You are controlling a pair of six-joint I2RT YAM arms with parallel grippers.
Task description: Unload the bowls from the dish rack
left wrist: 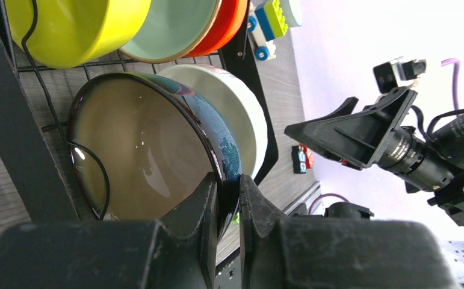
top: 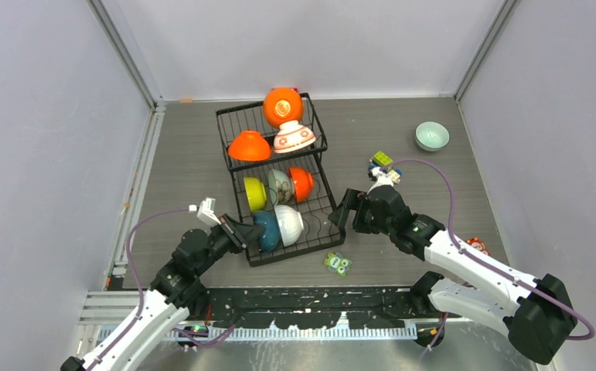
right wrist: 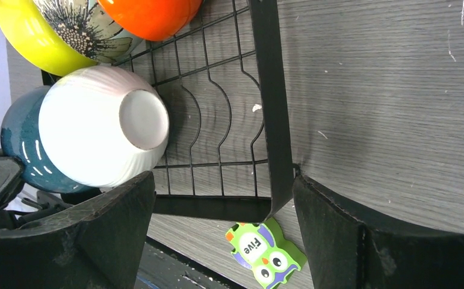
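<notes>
A black two-tier dish rack (top: 314, 247) holds orange, patterned, yellow, flowered, blue and white bowls. My left gripper is shut on the rim of the blue bowl (top: 268, 236), which stands on its side in the lower tier against the white bowl (right wrist: 85, 120). My right gripper is open beside the rack's right side, empty, near the white bowl. The yellow bowl (top: 254, 193), flowered bowl (top: 279, 185) and orange bowl (top: 302, 182) sit just behind.
A pale green bowl (top: 432, 136) stands alone at the back right of the table. Toy blocks (top: 382, 160) lie beside it, and a green owl toy (top: 338, 263) lies in front of the rack. The table is bare left of the rack.
</notes>
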